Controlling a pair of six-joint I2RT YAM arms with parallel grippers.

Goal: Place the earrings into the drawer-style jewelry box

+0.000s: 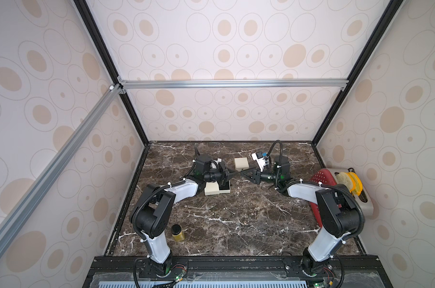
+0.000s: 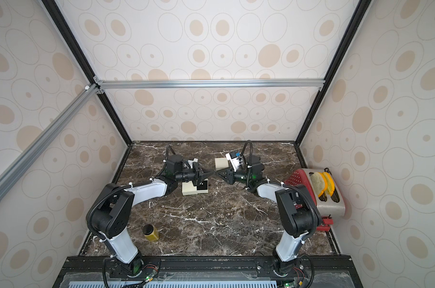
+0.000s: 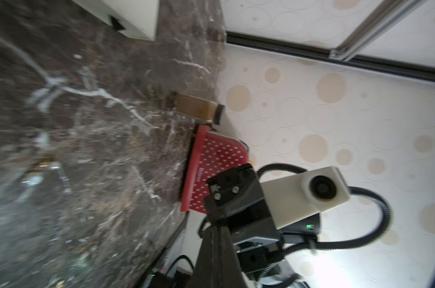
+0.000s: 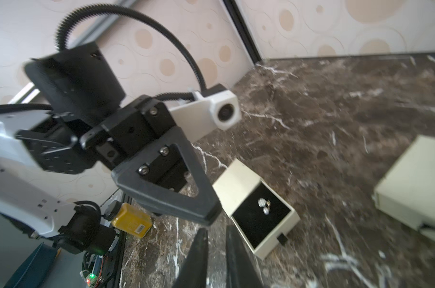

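An open cream drawer box (image 1: 211, 189) with black lining lies left of centre, below my left gripper (image 1: 230, 173). In the right wrist view, small silvery earrings (image 4: 264, 205) rest on that black lining. A second cream box (image 1: 241, 162) with a black tab sits at the back centre. My left gripper is shut, nothing visible between its fingers. My right gripper (image 1: 243, 172) faces it from the right, also shut, nothing visible between its fingertips. Both hover above the table.
A red toaster (image 2: 296, 176) with yellow slices stands at the right wall. A yellow jar (image 2: 151, 234) stands at the front left. The front middle of the marble table (image 1: 232, 220) is clear.
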